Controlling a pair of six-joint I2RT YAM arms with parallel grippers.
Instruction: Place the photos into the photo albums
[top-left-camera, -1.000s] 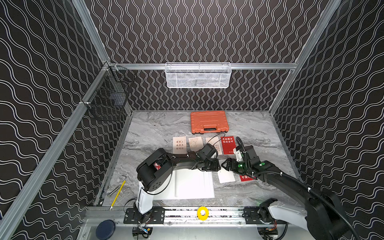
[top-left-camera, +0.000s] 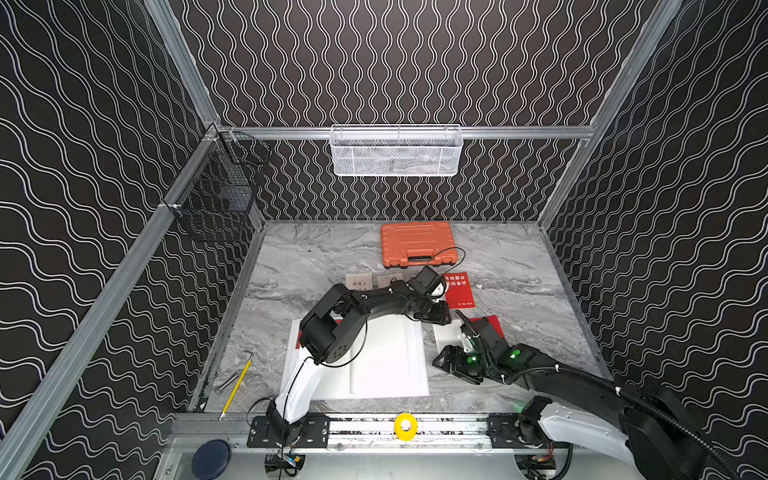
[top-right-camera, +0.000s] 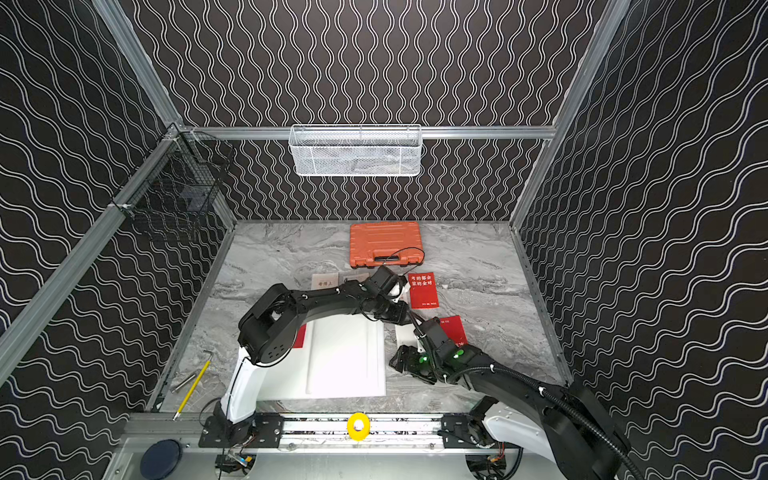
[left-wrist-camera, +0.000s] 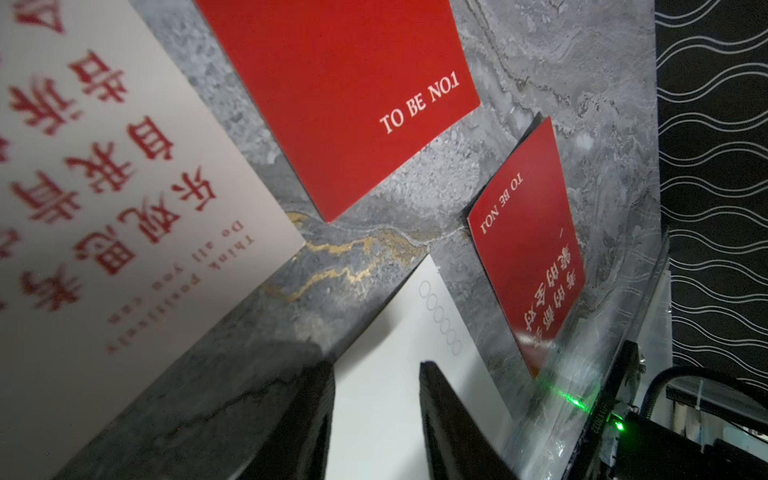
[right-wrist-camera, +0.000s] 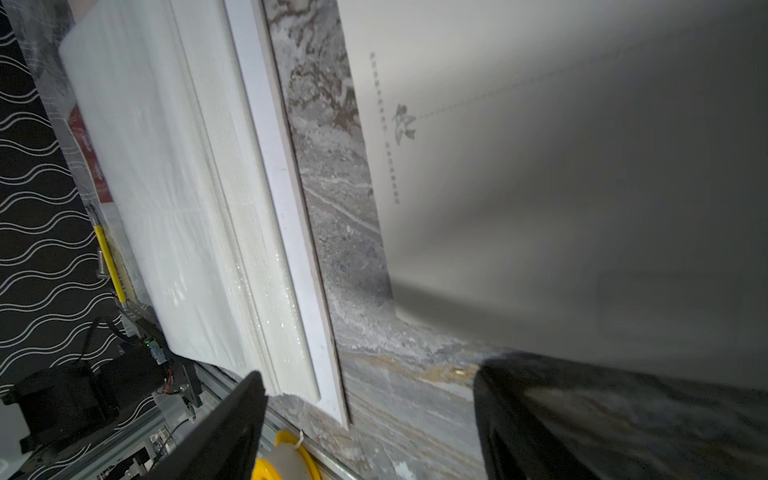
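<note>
My left gripper hangs over the top corner of a white card (left-wrist-camera: 408, 336), fingers apart with nothing seen held. My right gripper is low over the same card's near end (right-wrist-camera: 552, 160), open, beside the white album (right-wrist-camera: 176, 184). Red cards reading "TO BE NO.1" (left-wrist-camera: 344, 88) and a second red card (left-wrist-camera: 520, 232) lie near the white card, as does a pale printed card (left-wrist-camera: 120, 200). In the top views, more pale cards (top-left-camera: 358, 280) lie in a row behind my left arm, which hides part of them.
An orange case (top-left-camera: 417, 240) lies at the back. A yellow tool (top-left-camera: 236, 384) and a metal one are at the left, a yellow tape roll (top-left-camera: 405, 426) on the front rail. The table's back left is clear.
My left arm has moved toward the back and right. My right gripper has moved toward the front, down to the near end of the white card.
</note>
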